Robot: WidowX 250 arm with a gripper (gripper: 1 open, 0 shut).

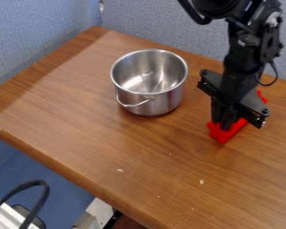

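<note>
The black gripper (pixel 234 106) is low over the table on the right, at a red block (pixel 223 132) that lies beneath it. The gripper hides much of the block, and whether its fingers hold the block cannot be made out. A steel pot (pixel 149 82) with a wire handle stands to the left of the gripper, apart from it.
The wooden table (pixel 74 125) is otherwise bare to the left and in front. Blue padded walls (pixel 38 45) border it at the back and left. Black cables and a white item (pixel 7 216) are off the table's near-left edge.
</note>
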